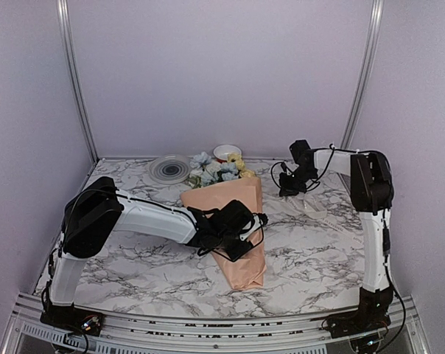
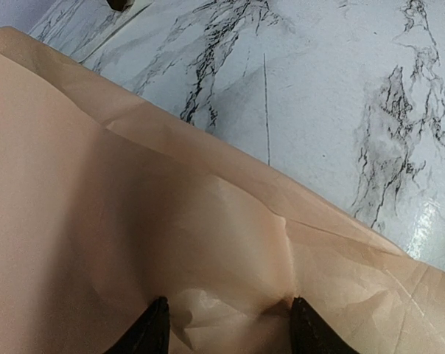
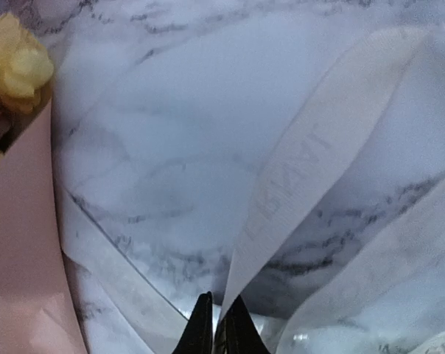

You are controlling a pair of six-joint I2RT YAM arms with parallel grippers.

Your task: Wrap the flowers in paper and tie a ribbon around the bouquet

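Observation:
The bouquet's pink-peach paper wrap (image 1: 221, 193) lies on the marble table, with blue, white and yellow flowers (image 1: 216, 169) at its far end. Over its narrow lower part is my left gripper; its fingers stand apart with the paper bulging and creased between them, closed on the wrapped bouquet. To the right of the flowers, my right gripper is shut on a pale, translucent ribbon (image 3: 300, 151) with faint printing. One loop of it rises beyond the fingertips, and other lengths curl across the table.
A grey ringed disc (image 1: 169, 169) rests at the back left. Behind the flowers is a white bowl (image 1: 227, 152) with a red lower side. The right front of the table is free, and loose ribbon (image 1: 314, 210) lies farther back there.

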